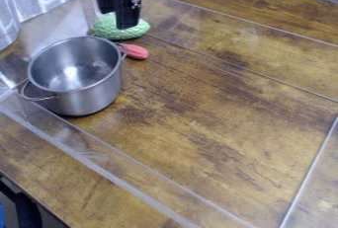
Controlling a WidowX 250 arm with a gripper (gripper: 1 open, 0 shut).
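Observation:
My black gripper (122,13) hangs at the top of the view, above a green textured object (126,30) that looks like a cabbage or bumpy vegetable. I cannot tell how its fingers stand. A steel pot (75,79) with side handles sits empty on the left of the wooden table. A small red object (130,50) lies just right of the pot's rim, below the green object.
The wooden table (224,114) is clear across the middle and right, with clear strips along the left and right edges. A pale patterned backdrop stands at the back left, and a dark edge runs at the top right.

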